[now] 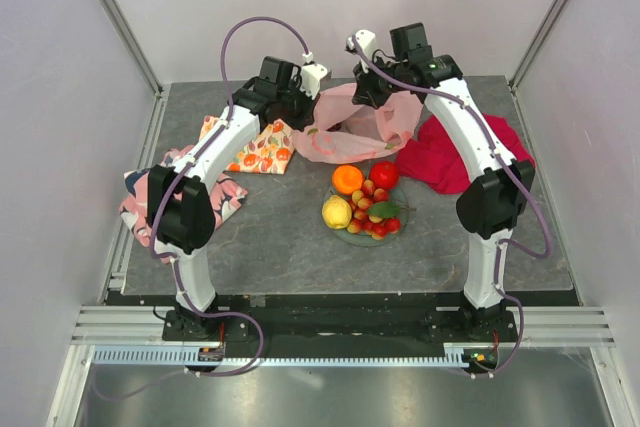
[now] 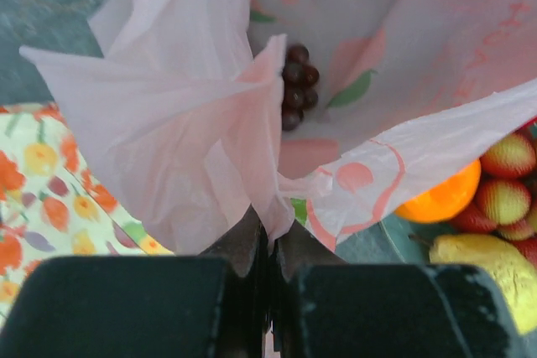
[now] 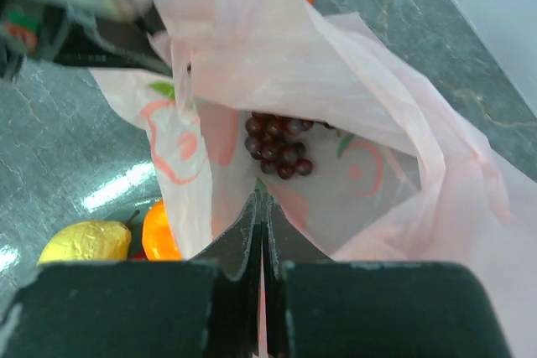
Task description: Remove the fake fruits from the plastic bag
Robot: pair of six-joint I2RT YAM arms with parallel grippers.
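The pink plastic bag [image 1: 345, 147] is held up by my left gripper, shut on a thin gathered edge of it. Inside lies a bunch of dark grapes, also visible under a fold in the right wrist view [image 3: 277, 144]. My right gripper is shut above the bag, no fruit between its fingers. Outside, a clear plate [image 1: 350, 237] holds an orange [image 1: 347, 178], a yellow fruit [image 1: 336, 212], a red fruit [image 1: 384, 174] and several small red-yellow fruits [image 1: 368, 205].
A red cloth [image 1: 450, 162] lies right of the bag, a floral cloth [image 1: 260, 157] at its left and another patterned cloth [image 1: 140, 207] further left. Bare table shows at front left and right.
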